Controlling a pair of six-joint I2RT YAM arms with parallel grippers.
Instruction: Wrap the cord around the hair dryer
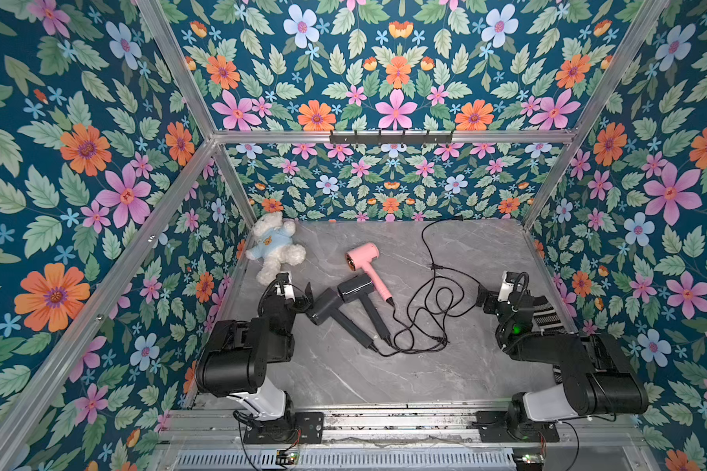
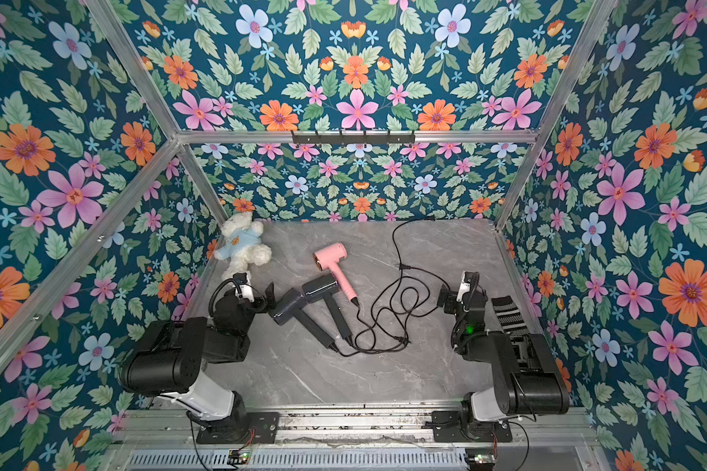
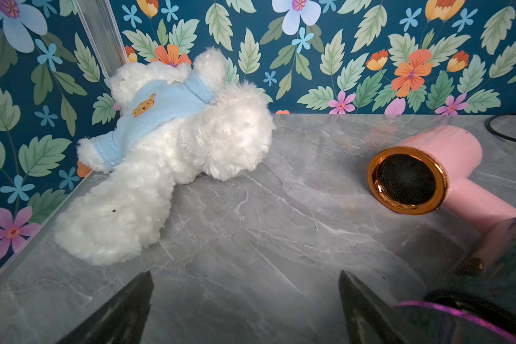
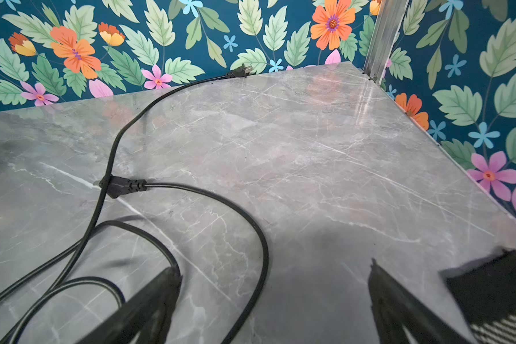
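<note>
Three hair dryers lie on the grey table: a pink one [image 1: 363, 256] farthest back, a dark one [image 1: 356, 288] in front of it, and another dark one [image 1: 327, 305] nearest the left arm. Their black cords [image 1: 440, 292] run together in loose tangled loops to the right of the handles. Left of the dryers, my left gripper stands open with nothing between its fingers. My right gripper, open and empty too, is at the right end of the loops; a cord [image 4: 258, 229] passes beneath it. One plug [image 4: 239, 71] reaches the back edge.
A white plush toy [image 1: 273, 249] in a blue shirt lies in the back left corner. Black-and-white striped cloth [image 2: 510, 316] rests behind the right arm at the table's right edge. The front middle and back right of the table are bare.
</note>
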